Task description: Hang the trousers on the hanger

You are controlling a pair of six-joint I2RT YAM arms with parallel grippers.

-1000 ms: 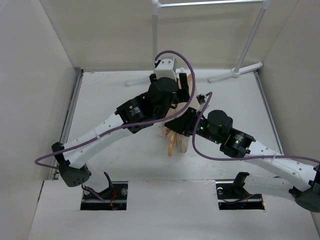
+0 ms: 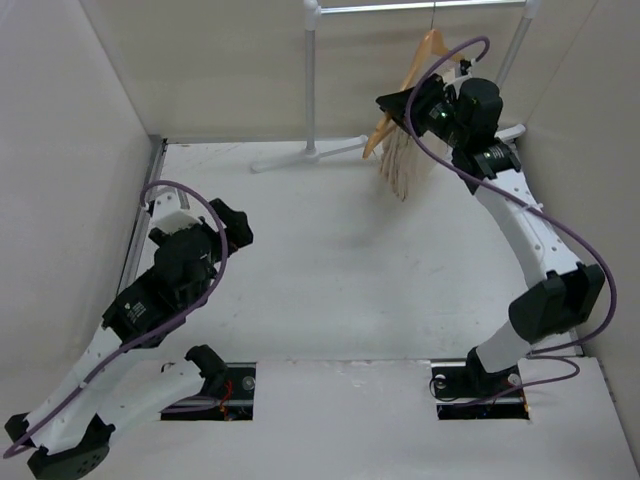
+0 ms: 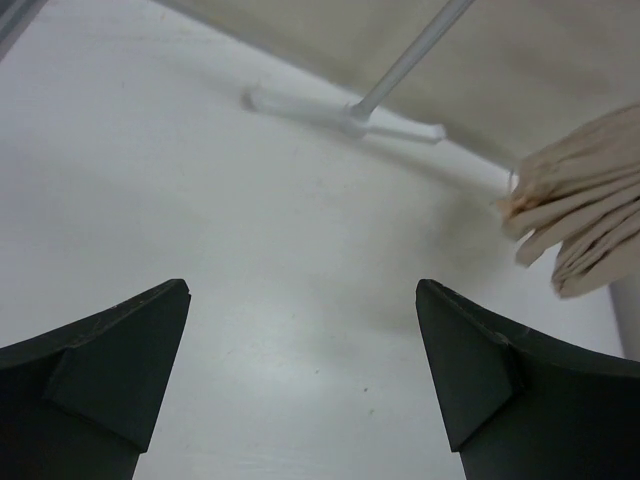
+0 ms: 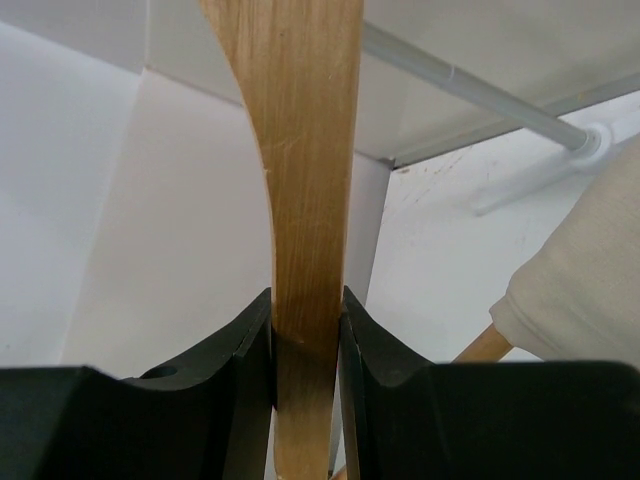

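Note:
The wooden hanger [image 2: 409, 62] is up near the rack's crossbar in the top view, its hook close to the bar; whether it bears on the bar I cannot tell. My right gripper is shut on the hanger's arm. Beige trousers [image 2: 405, 165] hang folded over the hanger's lower bar, dangling below the right gripper. In the right wrist view the trousers [image 4: 590, 270] wrap the bar at the right. Well away on the left, my left gripper stands open over the white table with nothing between its fingers; the trousers' folded ends [image 3: 580, 205] show at its right.
The white rack has a crossbar [image 2: 420, 6], a left post [image 2: 310, 90] and feet [image 2: 285, 161] on the table. Walls close in at the back and both sides. The middle of the white table [image 2: 320, 270] is clear.
My right gripper has carried the hanger and trousers from the middle of the table up to the rack at the back right. The left arm has drawn back to the left, away from the hanger.

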